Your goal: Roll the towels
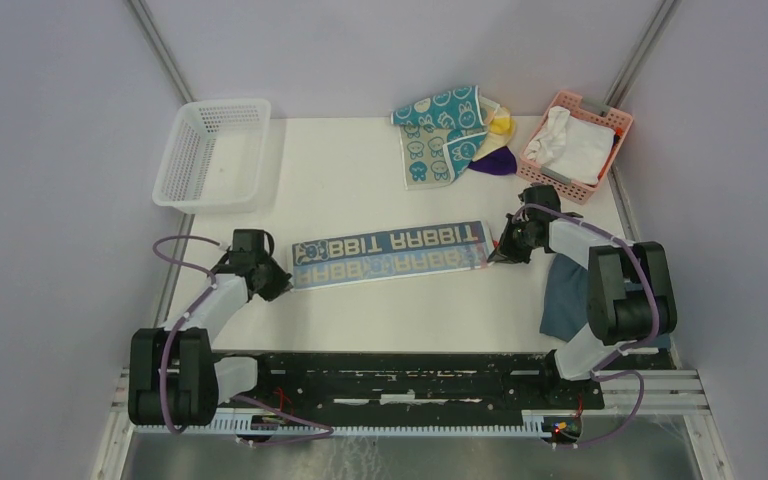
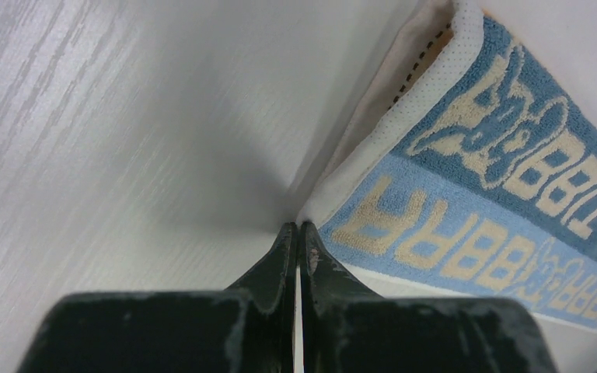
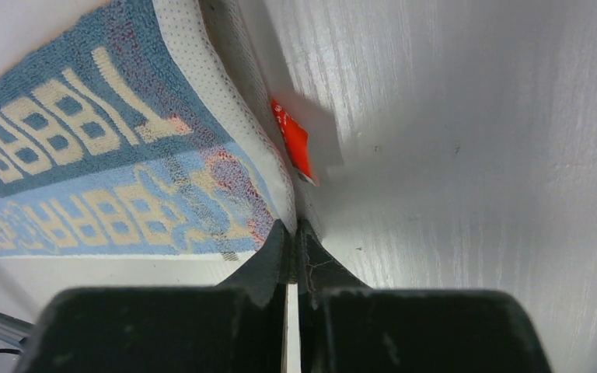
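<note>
A blue towel (image 1: pixel 390 252) with pale lettering lies folded lengthwise in a long strip across the middle of the table. Its near left corner is pinched by my left gripper, shut on the white edge of the towel (image 2: pixel 466 179). At the opposite end my right gripper is shut on the near right corner of the towel (image 3: pixel 116 140). Between the folded layers the underside shows a little at both ends. A small red tag (image 3: pixel 294 140) sticks out from the towel's right edge.
An empty white basket (image 1: pixel 167 170) stands at the back left. At the back right are a pink basket (image 1: pixel 527 178) with white cloths and a pile with a teal patterned towel (image 1: pixel 425 155). A dark blue cloth (image 1: pixel 564 300) lies right. The front table strip is clear.
</note>
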